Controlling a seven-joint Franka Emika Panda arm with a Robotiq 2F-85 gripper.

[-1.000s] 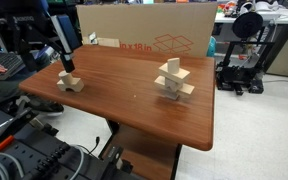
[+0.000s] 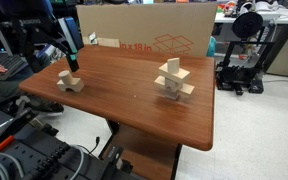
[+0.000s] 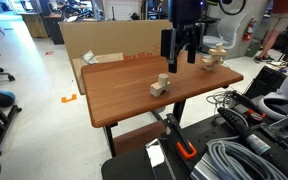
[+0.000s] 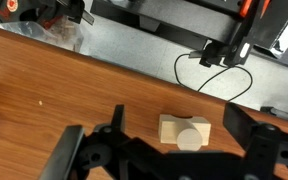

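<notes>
A pale wooden block (image 2: 71, 85) lies near the left end of the brown table, a short cylinder (image 2: 67, 76) standing on top of it. Above and slightly behind these pieces, my gripper (image 2: 48, 50) hangs open with its fingers wide apart. The wrist view has the block (image 4: 168, 131) and the round top of the cylinder (image 4: 189, 138) between the two spread fingers, well below them and untouched. Farther along the table stands a stacked tower of pale wooden pieces (image 2: 172, 80); in the second exterior view, the tower (image 3: 215, 58) is to the right of the gripper.
A long cardboard panel (image 2: 144, 30) stands along the table's far edge. The tabletop (image 2: 119, 88) between the block and the tower is bare. Cables (image 3: 234, 160) lie around the robot's base.
My gripper has shifted slightly to the right in the first exterior view, closer over the block and cylinder. The wooden pieces have stayed put.
</notes>
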